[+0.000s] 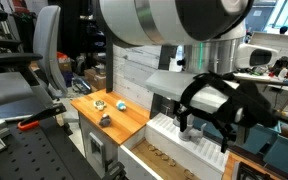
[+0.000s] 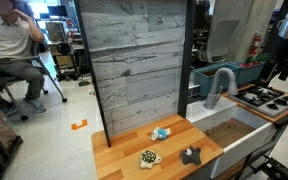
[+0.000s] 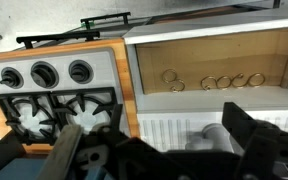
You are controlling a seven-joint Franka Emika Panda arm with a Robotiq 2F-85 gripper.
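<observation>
My black gripper (image 1: 200, 142) hangs in the foreground of exterior view 1, its two fingers spread with nothing seen between them. At the right edge of exterior view 2, the gripper (image 2: 274, 73) stands in the air above the toy stove (image 2: 269, 98). Looking down, the wrist view shows the dark gripper with a wide gap between its sides. Beyond it lies a white basin (image 3: 206, 101) with a tan bottom, on which several ring-like brown marks show. The stove (image 3: 49, 92) with its knobs is on the left.
A grey-white faucet (image 2: 219, 83) rises behind the basin. On the wooden counter (image 2: 124, 150) lie a teal-and-white item (image 2: 161, 133), a yellowish item (image 2: 150, 158) and a dark grey item (image 2: 191, 155). A plank-patterned panel (image 2: 144, 65) stands behind them. A person (image 2: 22, 45) sits far left.
</observation>
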